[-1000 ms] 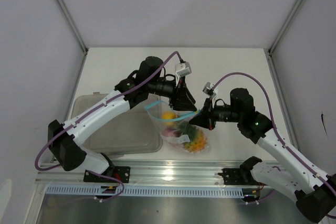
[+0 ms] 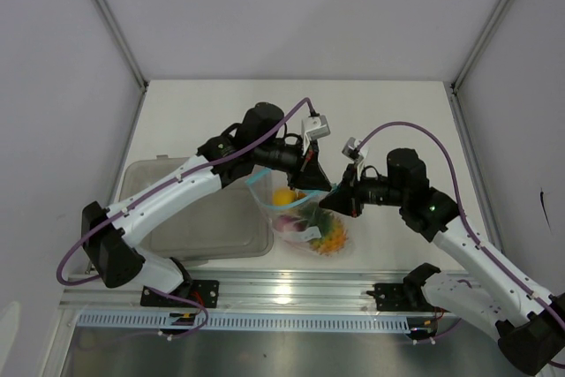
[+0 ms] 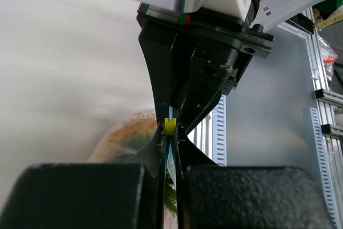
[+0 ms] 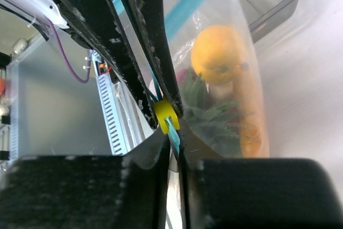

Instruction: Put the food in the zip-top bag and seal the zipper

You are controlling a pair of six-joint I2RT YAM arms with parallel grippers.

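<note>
The clear zip top bag [image 2: 318, 234] lies with the food inside: a yellow-orange round piece [image 4: 217, 52], green leaves [image 4: 214, 113] and an orange piece [image 4: 250, 116]. At one end of its blue zipper strip [image 4: 193, 4] is a yellow slider [image 4: 166, 115]. My left gripper is shut on the zipper at the slider, a blue strip pinched between its fingers. Just past the slider, my right gripper is shut on the strip's end. In the top view the two grippers nearly touch and hide the slider.
A grey lidless tray [image 2: 207, 222] stands left of the bag, close beside it. Bare white table [image 2: 388, 112] lies behind and to the right. The metal rail [image 2: 282, 275] runs along the front edge.
My left gripper, open around the zipper before, has come down toward the slider and closed there. The bag's mouth near the slider is squeezed together. The right gripper has stayed in place.
</note>
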